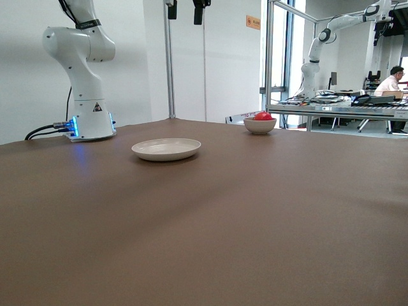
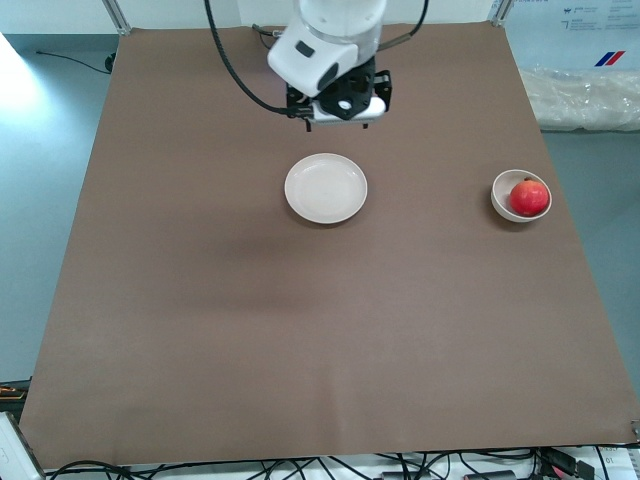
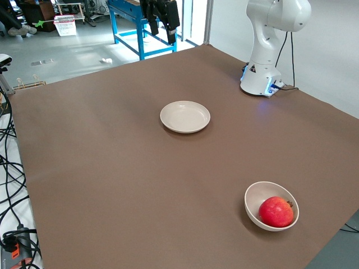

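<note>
A white plate [image 2: 325, 188] [image 1: 166, 148] [image 3: 184, 116] lies on the brown table, near the middle in the left view. To its right there, a white bowl [image 2: 507, 211] [image 1: 259, 127] [image 3: 256, 197] holds a red pomegranate [image 2: 528, 198] [image 1: 262, 116] [image 3: 276, 212]. The robot's gripper [image 2: 337, 121] hangs at the back of the table, above and beyond the plate in the left view; in the right view its black fingers [image 3: 170, 19] show at the top, high over the table. Whether it is open or shut is unclear.
The arm's white base [image 1: 92, 121] [image 3: 259, 78] stands at the table's back edge, with cables beside it. The brown table [image 2: 330, 330] is otherwise clear. Cables and devices lie along the outside of one edge.
</note>
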